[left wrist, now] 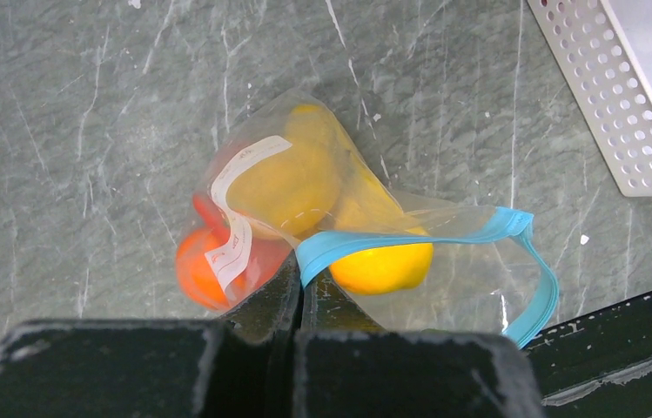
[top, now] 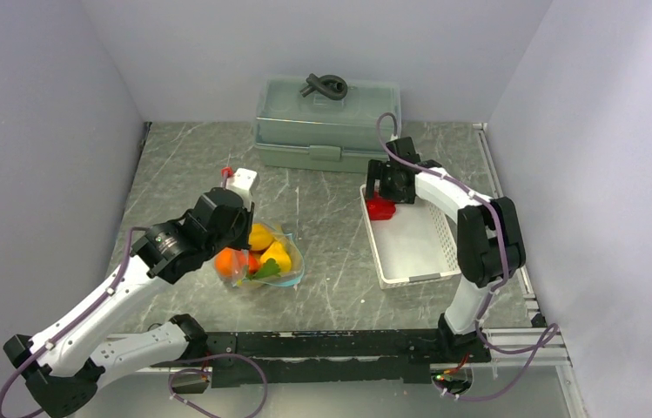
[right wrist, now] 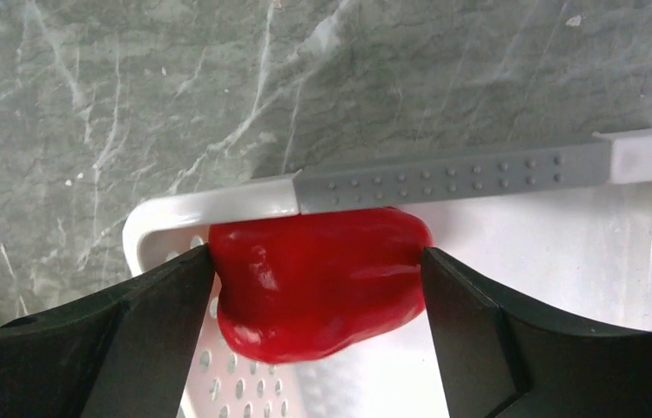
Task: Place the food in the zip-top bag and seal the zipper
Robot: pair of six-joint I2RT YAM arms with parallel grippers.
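Observation:
The clear zip top bag (left wrist: pixel 257 119) rests on the table at the left with its blue-edged mouth (left wrist: pixel 544 283) part way open. Inside are yellow food pieces (left wrist: pixel 383 268), an orange one (left wrist: pixel 203 266) and something green (top: pixel 267 270). My left gripper is shut on the bag's rim, at one end of the blue strip. A glossy red pepper (right wrist: pixel 318 287) lies in a corner of the white basket. Open, my right gripper is over that corner, with one finger on either side of the pepper; contact is unclear.
The white basket (top: pixel 376 252) is otherwise empty; its grey-handled rim (right wrist: pixel 453 178) runs close beside the pepper. A green lidded box (top: pixel 326 139) with a dark coiled thing (top: pixel 326 86) on top stands at the back. Bare table separates bag and basket.

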